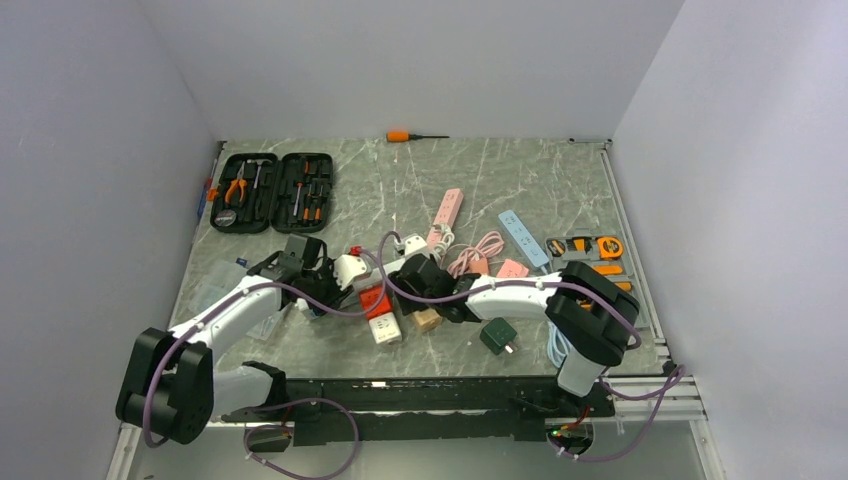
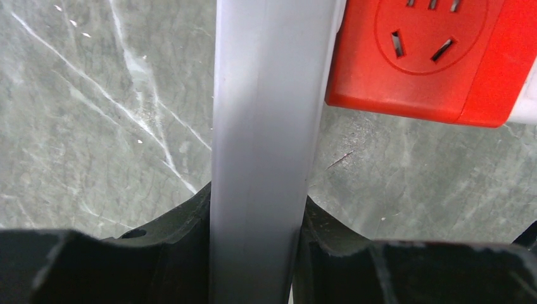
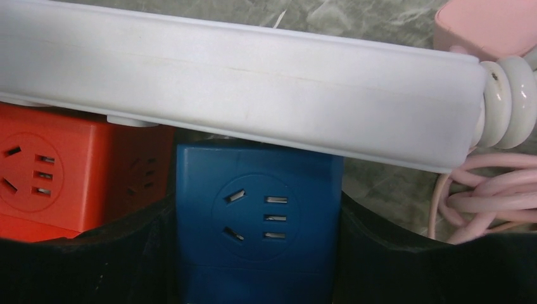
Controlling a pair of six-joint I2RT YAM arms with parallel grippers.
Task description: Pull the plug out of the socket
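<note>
A white power strip (image 3: 253,76) lies between my two arms. In the left wrist view its smooth body (image 2: 269,126) runs up through my left gripper, which is shut on it. My right gripper is shut on a blue plug (image 3: 259,247) with sockets in its face. The blue plug's far edge lies right along the strip's long side; whether its prongs are still in is hidden. Beside it, a red plug (image 3: 54,168) also sits against the strip. From above, the arms cover most of the strip and the blue plug.
A white block (image 1: 384,329) and a tan block (image 1: 428,320) lie in front. Pink cable (image 1: 488,246), a pink strip (image 1: 448,212) and a dark green plug (image 1: 497,335) are close by the right arm. A toolbox (image 1: 272,192) stands back left. An orange-handled screwdriver lies at the back middle.
</note>
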